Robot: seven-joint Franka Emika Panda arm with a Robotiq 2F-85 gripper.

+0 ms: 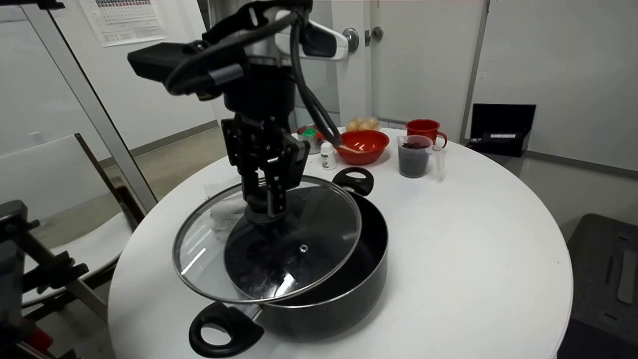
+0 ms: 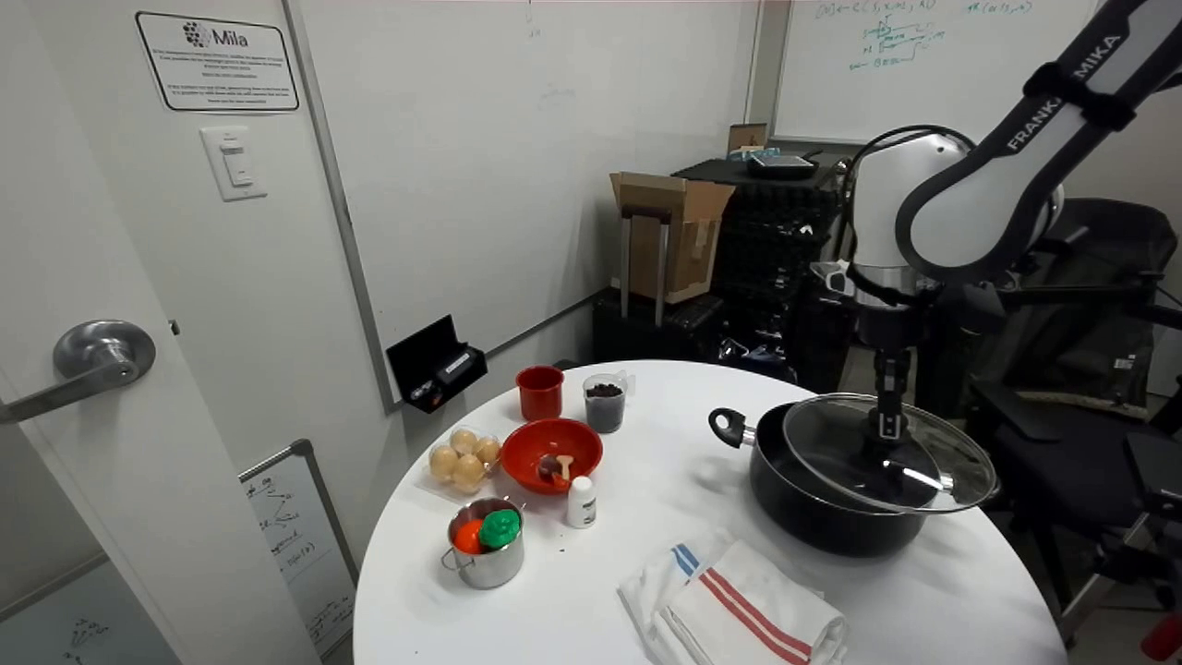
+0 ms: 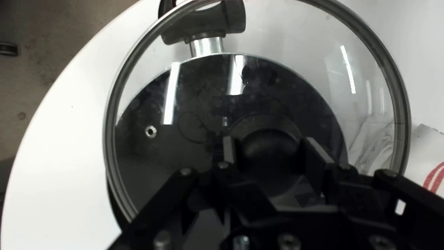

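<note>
My gripper is shut on the black knob of a round glass lid with a metal rim. The lid is held over a black pot and sits off-centre from it, leaving a crescent of the pot's dark inside uncovered on the right in exterior view 1. From exterior view 2, the lid overhangs the right side of the pot. Whether its rim touches the pot anywhere, I cannot tell.
A folded towel lies near the pot. Farther off stand a red bowl, a white bottle, a steel pot, eggs, a red mug and a measuring cup. In exterior view 1, the table's right side is clear.
</note>
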